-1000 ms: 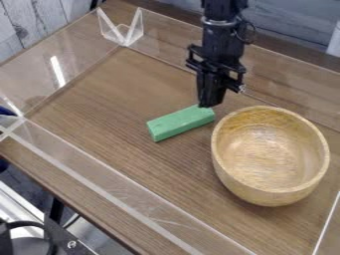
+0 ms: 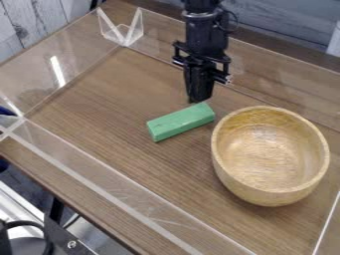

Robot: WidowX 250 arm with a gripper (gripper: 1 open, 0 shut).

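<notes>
My gripper hangs from the black arm at the top centre, shut, with nothing visible between its fingers. It is just above and behind a green block, which lies flat on the wooden table. To the right of the block stands a round pale tan bowl, empty.
A clear wedge-shaped object sits at the back left. Black cables or parts are at the bottom left corner. The left and front of the table are mostly bare.
The arm and gripper have shifted slightly to the left. The green block and bowl look unmoved.
</notes>
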